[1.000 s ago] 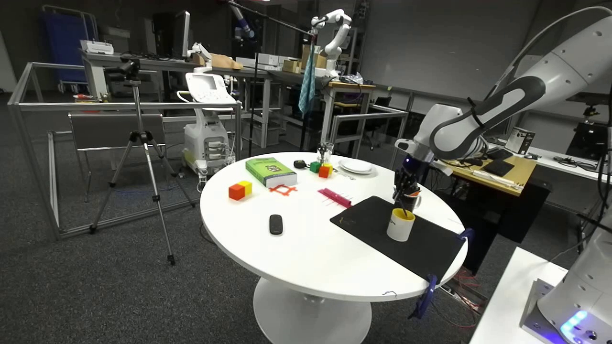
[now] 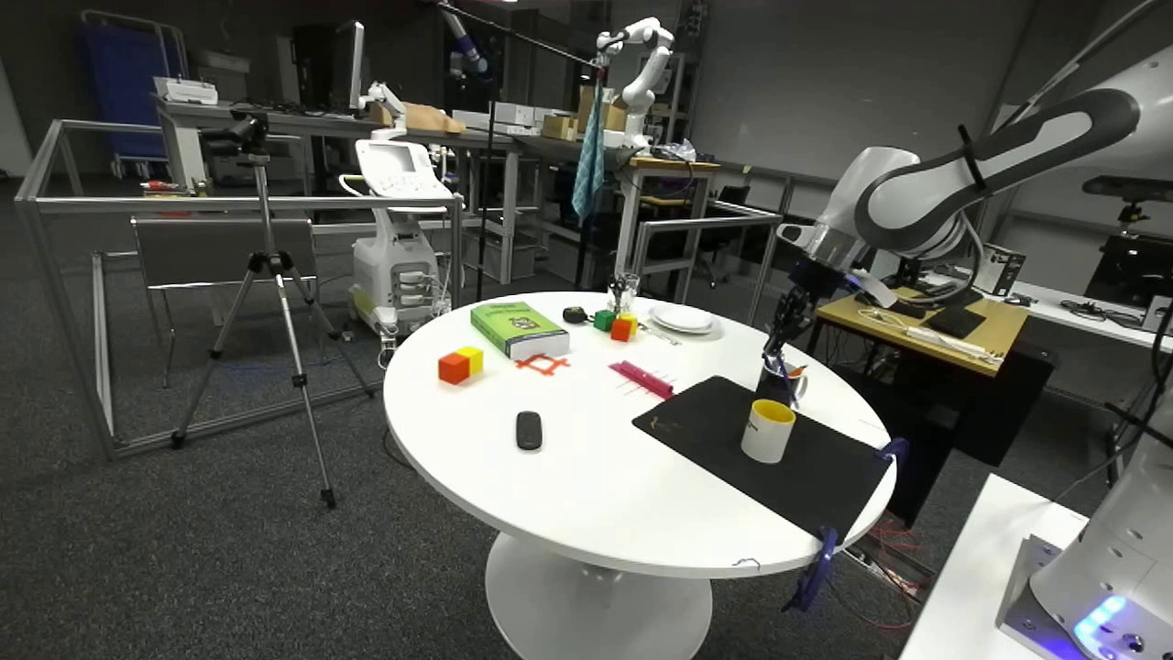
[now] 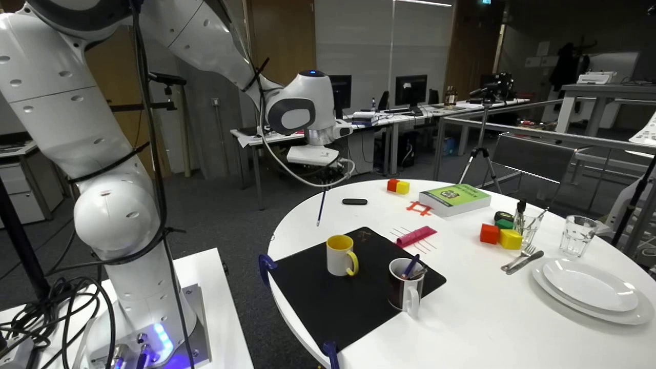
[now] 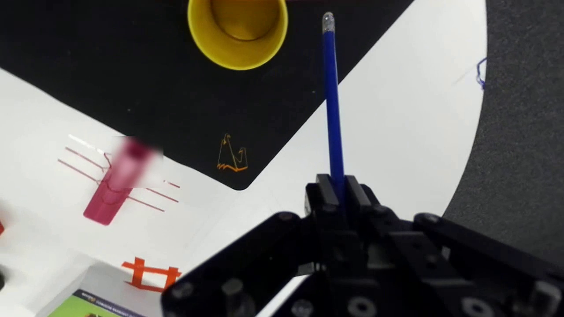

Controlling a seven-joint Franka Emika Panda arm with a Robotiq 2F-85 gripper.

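A long blue pencil-like stick (image 4: 333,105) with a silvery tip is pinched in my gripper, which is shut on it. In exterior view 2 the stick (image 3: 321,208) hangs point-down in the air, apart from the mugs. Its held end is hidden between the fingers. A white mug with a yellow inside (image 3: 340,257) stands upright on the black mat (image 3: 307,295); looking down from the wrist, no stick shows in the visible part of its inside. Nearby a dark-and-white mug (image 3: 398,289) holds several pens, one of them blue.
Magenta strip (image 3: 416,236), black remote-like object (image 3: 354,201), green book (image 3: 455,198), coloured cubes (image 3: 489,233), white plates (image 3: 590,289) and glasses (image 3: 578,236) are spread over the round table. Blue clamps (image 3: 265,268) grip the mat's edge. White tabletop is bare at the front left in exterior view 1.
In exterior view 1, my gripper has risen from close above the yellow-inside mug, where a dark stick stood at its opening. The mugs have stayed in place.
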